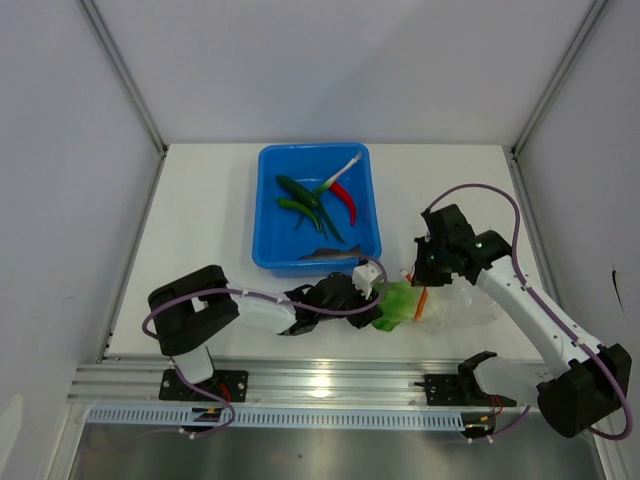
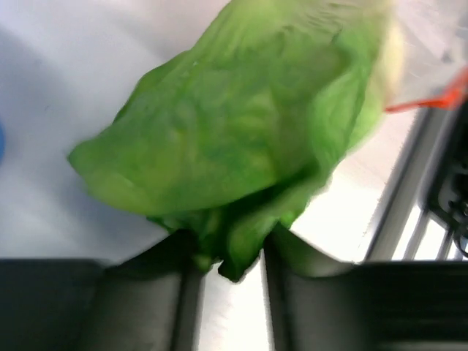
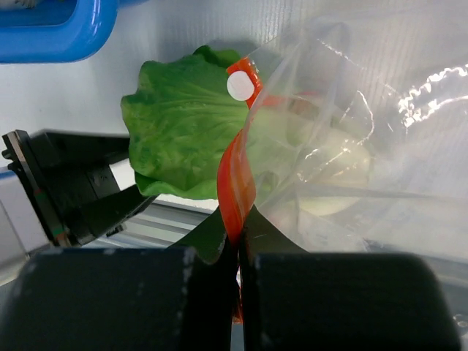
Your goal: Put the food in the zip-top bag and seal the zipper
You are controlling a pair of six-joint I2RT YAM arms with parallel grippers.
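Observation:
A green lettuce leaf point(image 1: 398, 305) point(image 2: 234, 131) point(image 3: 179, 124) lies at the mouth of the clear zip bag point(image 1: 460, 305) point(image 3: 387, 146), its pale base inside. My left gripper point(image 1: 370, 310) is at the leaf's outer edge, fingers part open, with leaf between or just ahead of their blurred tips. My right gripper point(image 1: 422, 268) is shut on the bag's orange zipper edge, holding the mouth up.
The blue bin point(image 1: 262, 210) point(image 3: 73, 51) behind holds cucumber, green and red peppers, a leek-like stalk and a dark fish-shaped item. The table is clear at left and back right.

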